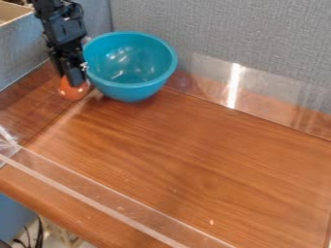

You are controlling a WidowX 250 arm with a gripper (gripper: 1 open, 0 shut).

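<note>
My black gripper [75, 68] reaches down from the top left, at the left side of a teal bowl [130, 68], shut on an orange-red object [73, 89] that hangs at its fingertips, low beside the bowl. The bowl sits upright on the wooden table [200, 165] against the back corner, with nothing visible inside it. The exact shape of the orange object is hard to tell.
Grey padded walls [220, 34] border the back and left. A clear strip runs along the table's edges, and a transparent item [6, 145] lies at the left edge. The middle and right of the table are clear.
</note>
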